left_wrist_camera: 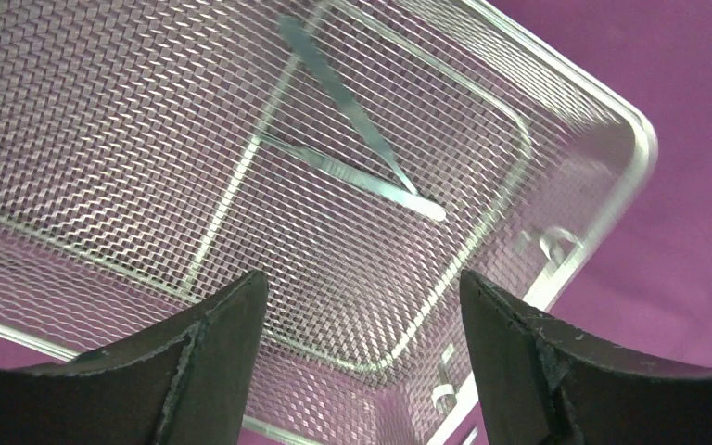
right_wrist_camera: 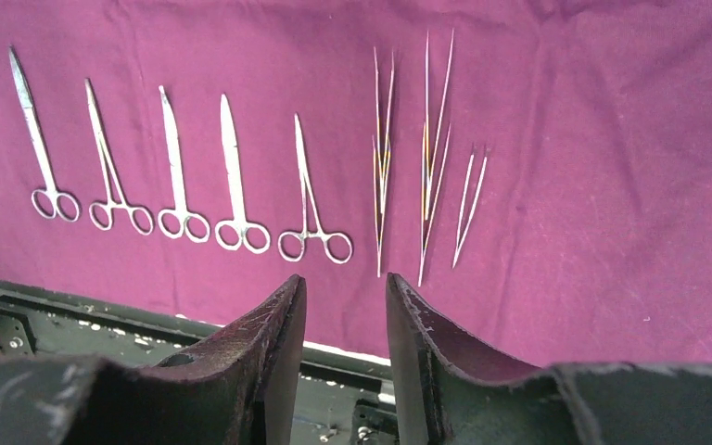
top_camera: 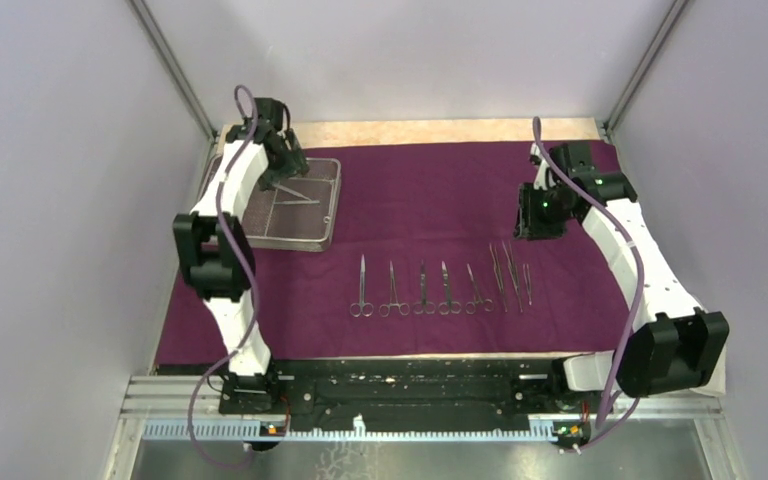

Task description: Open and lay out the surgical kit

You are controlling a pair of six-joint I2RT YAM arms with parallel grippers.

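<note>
My left gripper hangs open over the metal mesh tray (top_camera: 326, 200) at the back left, with nothing between its fingers. Inside lie two slim handles, a flat one (left_wrist_camera: 334, 85) and a narrower one (left_wrist_camera: 371, 182). On the purple cloth a row of scissor-like instruments (right_wrist_camera: 232, 176) runs along the front, with several long tweezers (right_wrist_camera: 432, 185) and a short pair (right_wrist_camera: 468, 204) at its right end. My right gripper is above and behind the tweezers, part open and empty.
The back middle of the purple cloth (top_camera: 430, 190) is clear. The table's front edge and rail lie just below the instrument row. Walls stand at both sides and the back.
</note>
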